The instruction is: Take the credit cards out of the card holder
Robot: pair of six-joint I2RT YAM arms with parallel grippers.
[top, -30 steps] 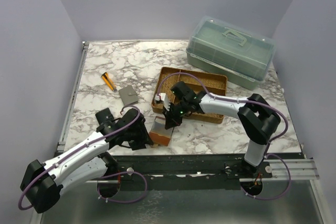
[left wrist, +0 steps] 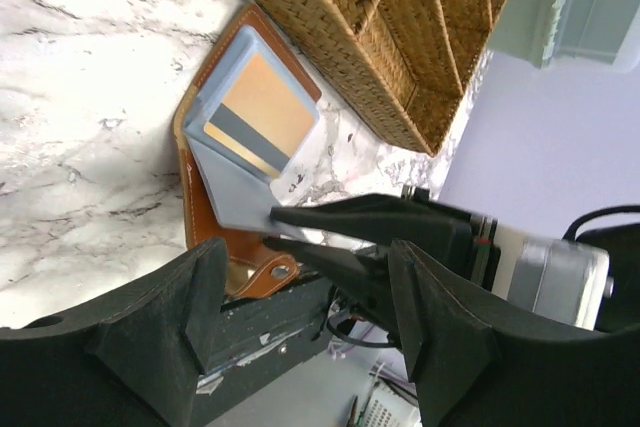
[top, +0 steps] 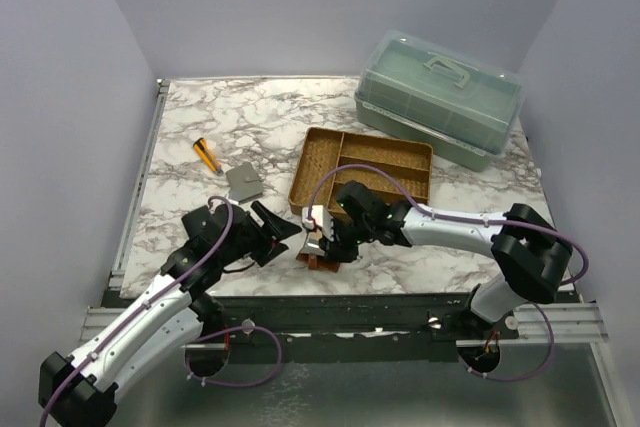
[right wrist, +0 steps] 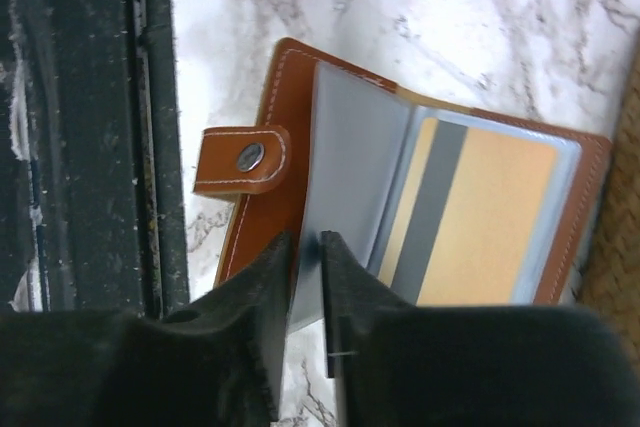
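Observation:
The brown leather card holder [right wrist: 250, 217] lies open near the front edge, its strap with snap [left wrist: 268, 275] at one side. A plastic sleeve with a tan, dark-striped card [right wrist: 475, 209] is in it. My right gripper is at the edge of a translucent sleeve leaf, fingertips close around it; whether it grips is unclear. My left gripper [top: 277, 238] stands open just left of the holder, above it in its wrist view, with nothing between its fingers.
A divided wicker tray [top: 310, 172] borders the holder behind. A green lidded box [top: 440, 97] sits at back right. An orange cutter [top: 205, 152] and grey flat pieces [top: 243, 179] lie left.
My left gripper has risen away from the holder's front. My right arm has moved to the holder and lower toward the front, partly covering it in the top view.

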